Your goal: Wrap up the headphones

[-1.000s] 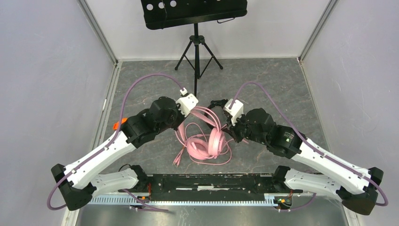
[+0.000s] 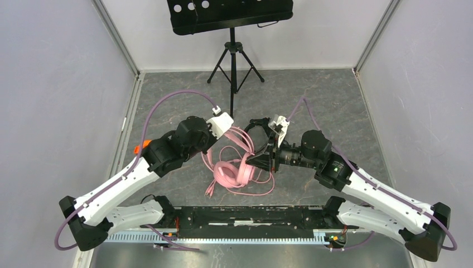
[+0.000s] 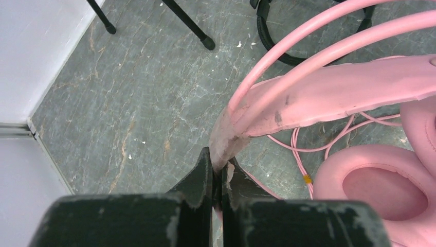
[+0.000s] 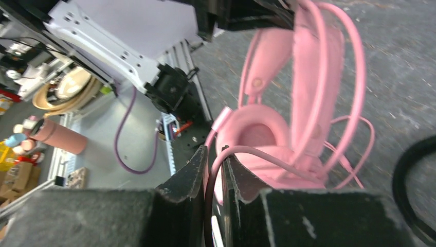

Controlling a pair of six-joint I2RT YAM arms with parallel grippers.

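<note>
The pink headphones (image 2: 223, 175) lie with loose pink cable loops on the floor, headband raised. My left gripper (image 2: 215, 142) is shut on the middle of the headband (image 3: 329, 95), seen bunched between its fingertips in the left wrist view. The ear cushions (image 3: 370, 154) show at that view's right. My right gripper (image 2: 256, 159) is beside the right-hand cup. In the right wrist view a pink cable (image 4: 251, 150) arches over its fingertips and runs down between or over the fingers; I cannot tell whether it is gripped or how far the fingers are apart.
A black music stand (image 2: 233, 58) stands at the back. A black loop-shaped object (image 2: 252, 124) lies behind the headphones. An orange object (image 2: 140, 146) is at the left edge. White walls bound both sides; the back floor is largely clear.
My right gripper has turned and moved slightly down and left. The headphones and my left gripper have shifted a little to the left.
</note>
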